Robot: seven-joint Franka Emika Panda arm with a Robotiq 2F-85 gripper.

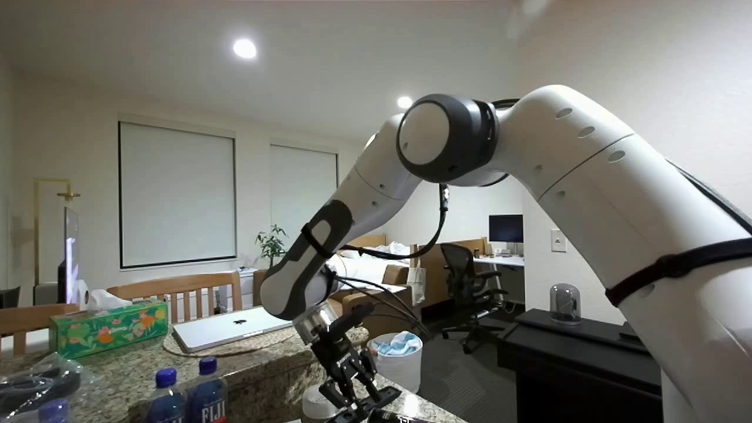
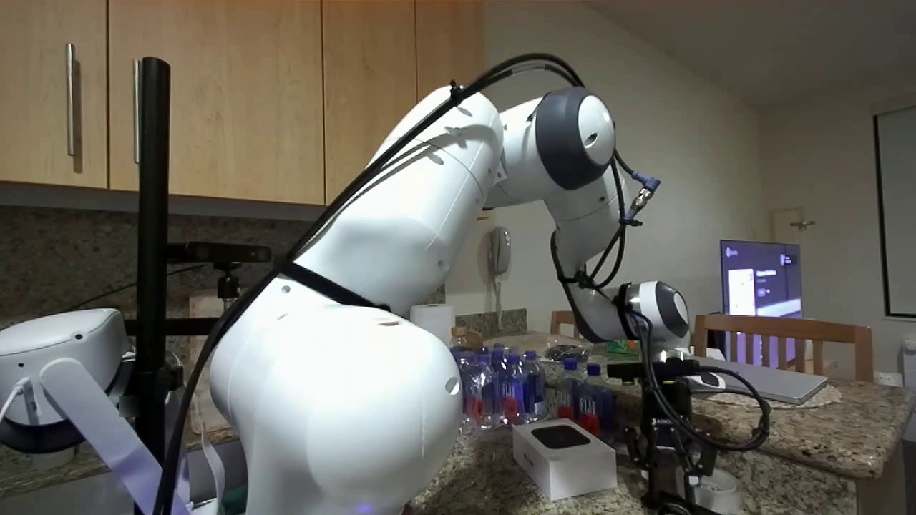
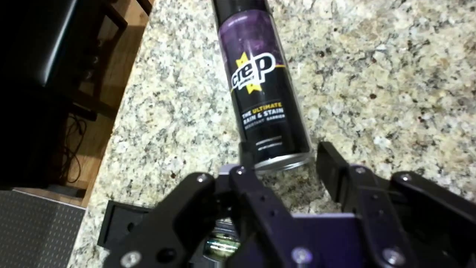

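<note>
A black and purple Crep spray can (image 3: 263, 93) lies on its side on the granite counter (image 3: 178, 129), its cap cut off by the top of the wrist view. My gripper is down at the can's silver base, one finger on each side, shut on it. In exterior view 1 the gripper (image 1: 361, 408) is low at the bottom edge, where only a sliver of the can shows. Exterior view 2 has the gripper (image 2: 671, 498) to the right of the white box, its tips at the frame's bottom; the can cannot be made out there.
A white box (image 2: 562, 463) stands near the gripper, with several water bottles (image 2: 507, 386) behind it. A tape roll (image 1: 315, 405) is close beside the gripper. The laptop (image 1: 232, 328) and tissue box (image 1: 109, 330) are on the raised ledge. The counter's edge drops off at the wrist view's left.
</note>
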